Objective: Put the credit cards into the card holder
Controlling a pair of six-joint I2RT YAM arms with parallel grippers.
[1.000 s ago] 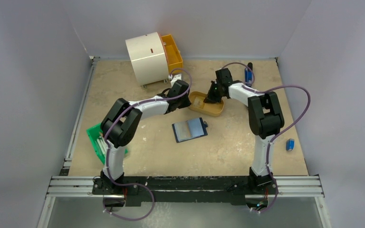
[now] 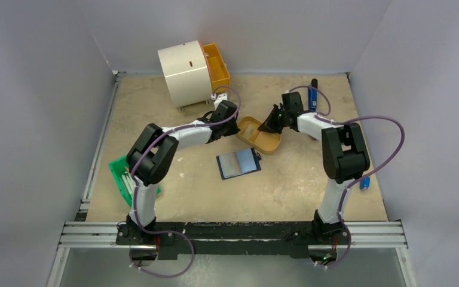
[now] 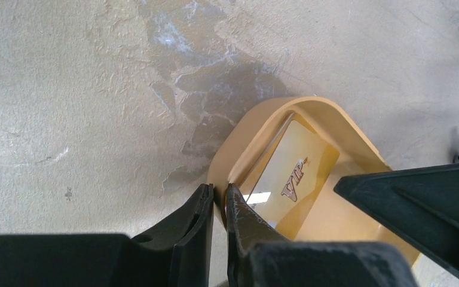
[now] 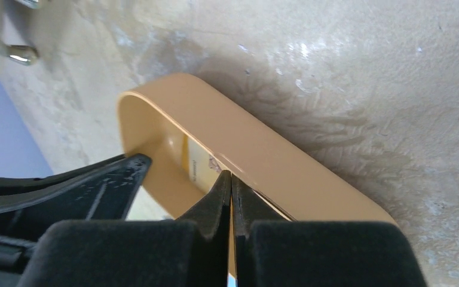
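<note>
A tan tray [image 2: 268, 146] lies mid-table, its left end wall pinched by my left gripper. Inside it, toward that end, a gold and white VIP credit card [image 3: 299, 173] rests tilted, overlapping another yellowish surface near the wall. My right gripper is shut with nothing between its fingers, its tip reaching into the tray. In the left wrist view the card lies beside that dark fingertip [image 3: 364, 190], outside it. In the right wrist view the fingers partly cover the card. The navy card holder [image 2: 239, 163] lies open with clear sleeves, just in front of the tray.
A white rounded cabinet [image 2: 185, 73] with an open orange drawer [image 2: 216, 63] stands at the back. A green basket [image 2: 118, 170] sits by the left arm, and a blue object [image 2: 364, 183] lies at the right edge. The front middle of the table is bare.
In the tray the VIP card has slid toward the left end wall, over the other card. The left arm is unmoved.
</note>
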